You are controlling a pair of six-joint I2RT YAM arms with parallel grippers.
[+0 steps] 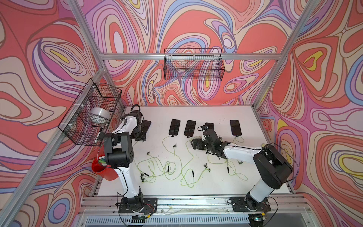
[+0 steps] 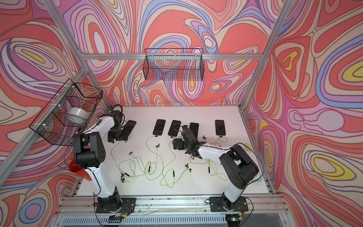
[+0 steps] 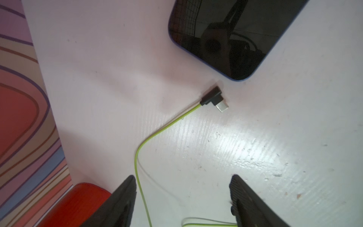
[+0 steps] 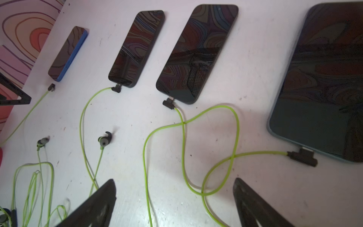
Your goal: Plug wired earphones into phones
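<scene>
In the left wrist view, a black angled plug (image 3: 213,96) on a green cable lies just off the corner of the leftmost phone (image 3: 242,34), its metal tip pointing away from the phone. My left gripper hovers over this spot, open and empty. The right gripper is open too, above green cables. Ahead of it, a plug (image 4: 116,88) sits at the lower edge of the second phone (image 4: 136,47). Metal shows between the third phone (image 4: 196,53) and its plug (image 4: 168,103), and between the large near phone (image 4: 325,79) and its plug (image 4: 302,157).
A fifth phone (image 1: 235,127) lies at the right with a plug at its lower edge. Tangled green cables and earbuds cover the middle of the table. A red bucket (image 1: 105,172) stands at the left edge, beneath a wire basket (image 1: 90,113).
</scene>
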